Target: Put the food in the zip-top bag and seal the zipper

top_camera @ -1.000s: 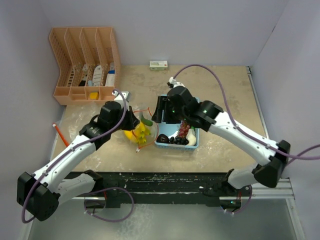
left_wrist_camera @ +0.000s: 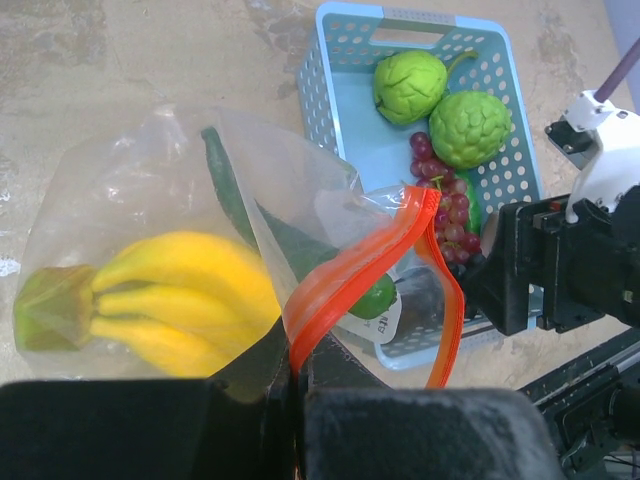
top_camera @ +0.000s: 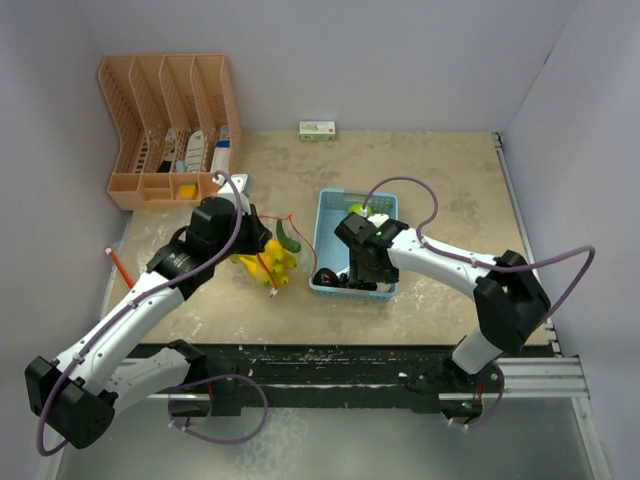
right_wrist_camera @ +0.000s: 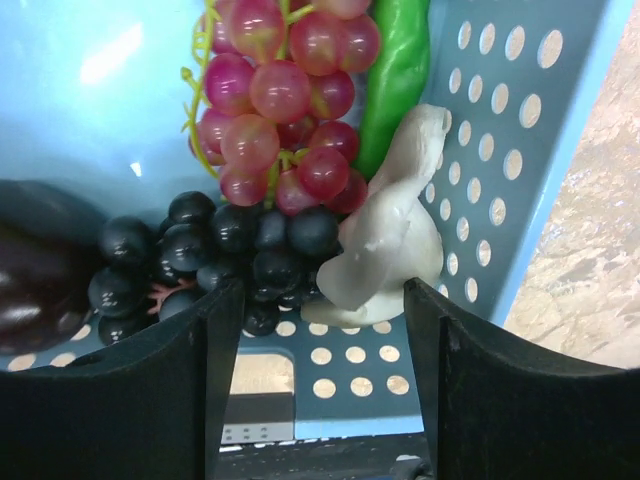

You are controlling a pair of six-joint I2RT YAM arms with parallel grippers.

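My left gripper is shut on the orange-zippered rim of the clear bag [left_wrist_camera: 130, 185]. The bag's mouth gapes on the basket side. Inside it lie yellow bananas [left_wrist_camera: 190, 285] and a long dark green vegetable [left_wrist_camera: 285, 240]. My right gripper stands open, low over the front of the blue basket [right_wrist_camera: 550, 215]. A white, lumpy food piece [right_wrist_camera: 385, 250] lies beyond its fingertips, nearer the right one, not gripped. Beside that piece are black grapes [right_wrist_camera: 235, 235], red grapes [right_wrist_camera: 275, 95], a green pepper-like piece [right_wrist_camera: 395, 75] and a dark eggplant-like piece [right_wrist_camera: 35, 270].
Two round green vegetables, one nearer [left_wrist_camera: 470, 128] and one farther [left_wrist_camera: 410, 85], fill the basket's back. A tan divided rack [top_camera: 165, 110] stands at back left, and a small box [top_camera: 317, 131] at the back wall. The table's right side is clear.
My right arm has moved from beside the bag's mouth to over the basket's front and lowered. The left gripper has shifted slightly left, and the bag's rim moved with it.
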